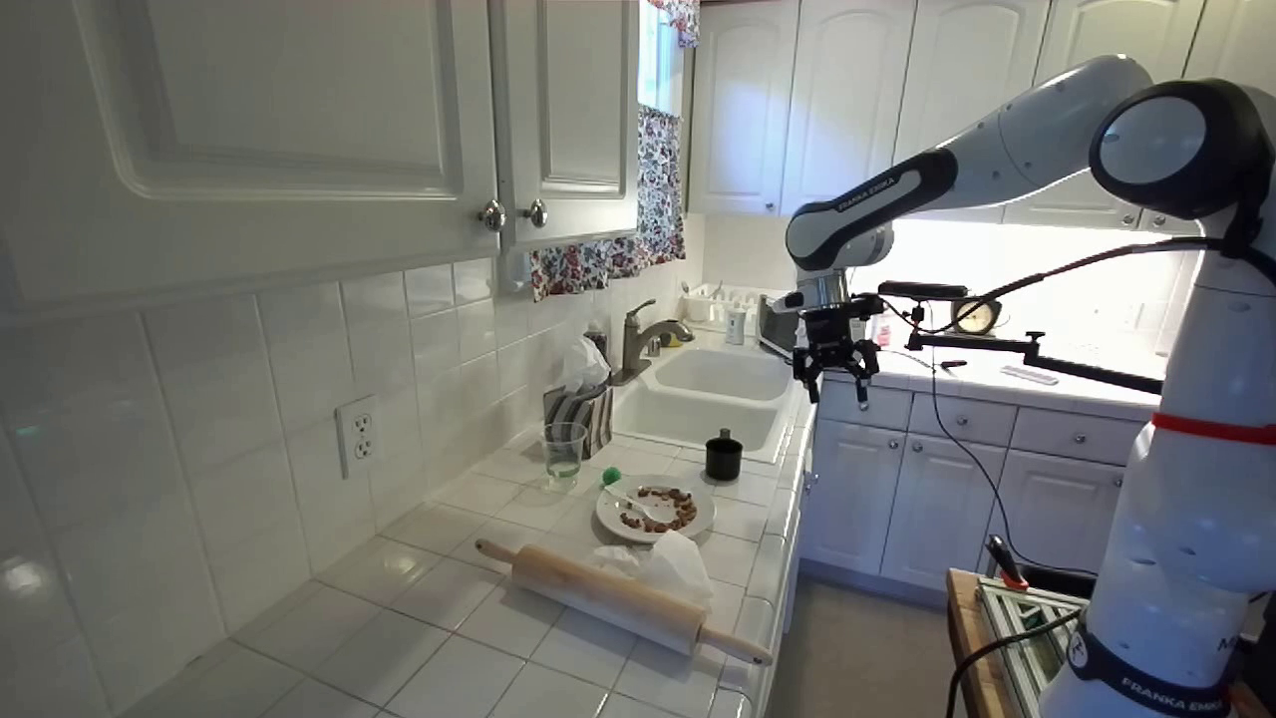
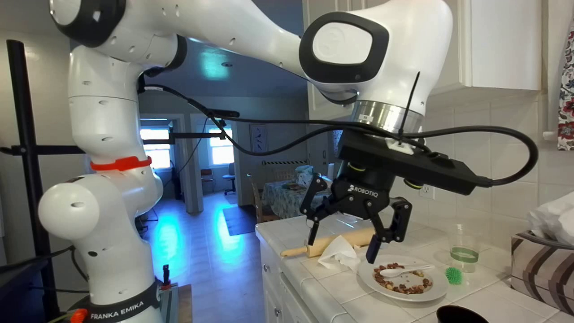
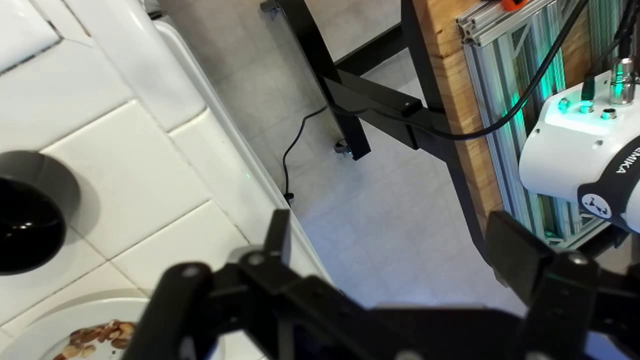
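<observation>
My gripper [image 1: 839,397] hangs open in the air beside the counter's front edge, above counter height, with nothing between its fingers. In the second exterior view the gripper [image 2: 342,252] shows its two fingers spread wide. On the counter lies a white plate [image 1: 611,525] holding brown nuts [image 2: 404,289] and a white spoon [image 2: 395,272]. A black cup [image 1: 723,459] stands between plate and sink; its dark opening shows at the left of the wrist view. Beside the plate are a green spiky ball [image 2: 453,275] and a clear cup [image 1: 563,457]. Floor fills the space between the fingers in the wrist view.
A wooden rolling pin [image 1: 607,594] and a crumpled white tissue [image 1: 677,567] lie on the near side of the plate. Against the wall stands a striped tissue box [image 1: 594,421], by the sink [image 1: 682,419]. The counter's left part is bare.
</observation>
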